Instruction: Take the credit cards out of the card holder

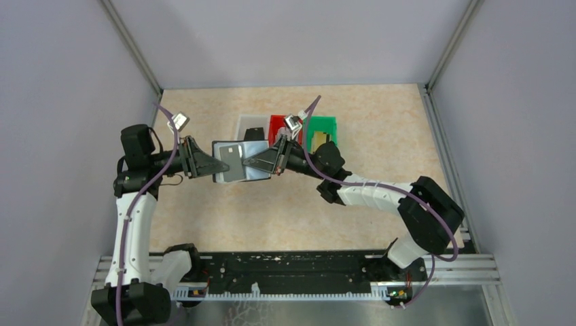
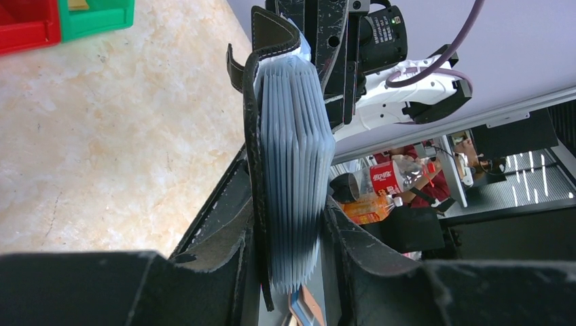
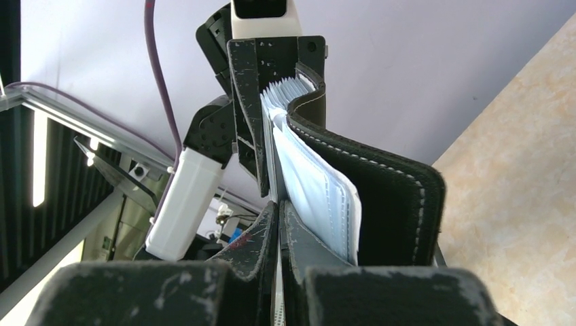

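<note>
A dark leather card holder [image 1: 257, 147] hangs open above the table, its pale sleeves facing up, with a grey card [image 1: 232, 156] on top. From the left side, my left gripper [image 1: 227, 168] is shut on the holder; in the left wrist view its fingers [image 2: 224, 251] press both sides of the fanned sleeves [image 2: 292, 142]. My right gripper [image 1: 246, 162] is shut at the card's right edge. In the right wrist view a thin grey edge [image 3: 274, 166] runs down to the closed fingertips [image 3: 263, 231]; whether they pinch it, I cannot tell. The leather cover [image 3: 394, 210] hangs beside them.
Behind the holder stand a white box [image 1: 242, 123] with a black item, a red box [image 1: 276, 122] and a green box [image 1: 319, 122] with something yellowish inside. The table [image 1: 380, 129] is clear to the right and in front.
</note>
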